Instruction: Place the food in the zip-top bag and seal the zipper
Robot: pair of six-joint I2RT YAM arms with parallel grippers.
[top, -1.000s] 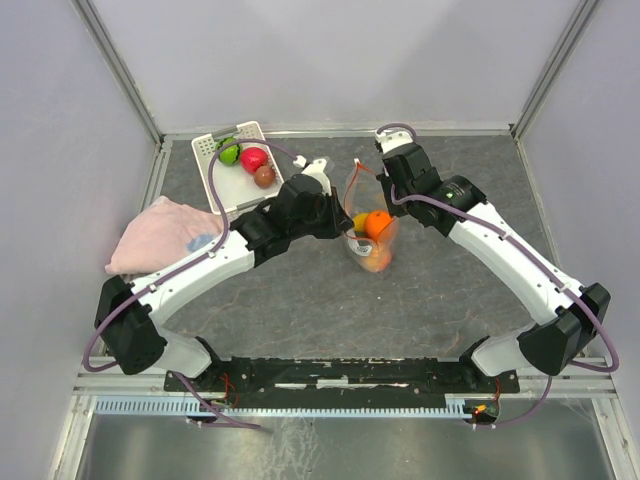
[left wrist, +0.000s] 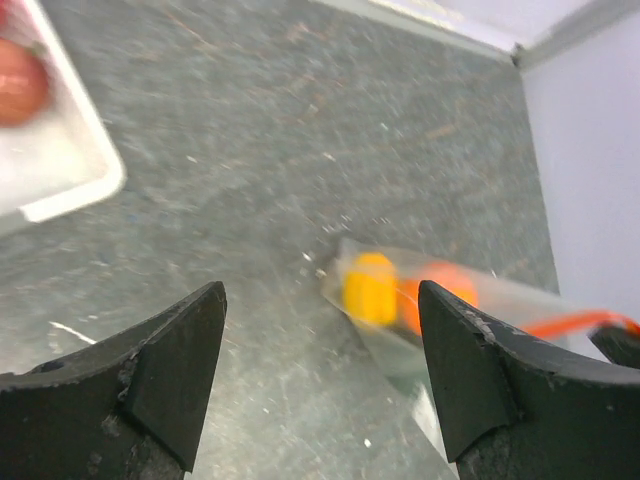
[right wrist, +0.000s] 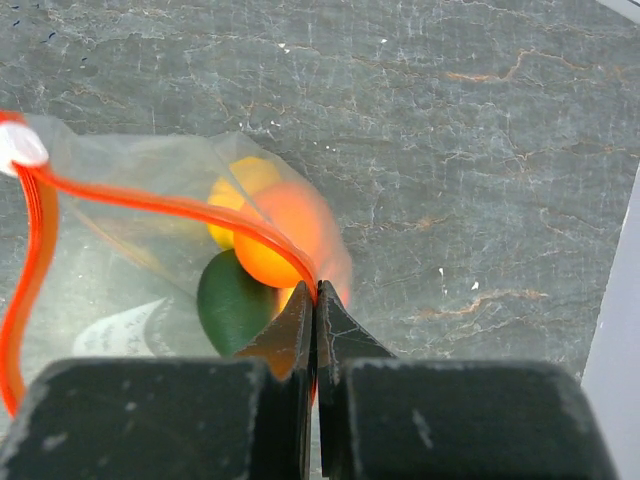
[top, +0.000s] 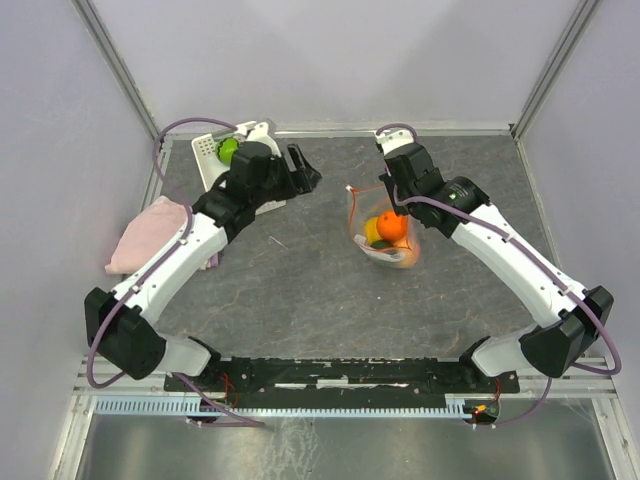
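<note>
The clear zip bag [top: 377,207] with its orange zipper hangs from my right gripper, which is shut on the bag's edge. Inside it are a yellow food [right wrist: 246,190], an orange one [right wrist: 285,232] and a dark green one [right wrist: 232,300]. The white slider [right wrist: 20,145] shows at the zipper's far end, and the bag's mouth gapes. My left gripper [top: 306,172] stands open to the left of the bag, apart from it, with nothing between its fingers.
A white basket [top: 207,160] stands at the back left, holding a green watermelon [top: 228,150] and, in the left wrist view, a reddish-brown round food [left wrist: 20,85]. A pink cloth [top: 147,235] lies at the left. The front middle of the table is bare.
My left gripper was at the bag's left edge; it has opened and moved left and back, away from it. The bag's lower part has swung right. The right arm is nearly still.
</note>
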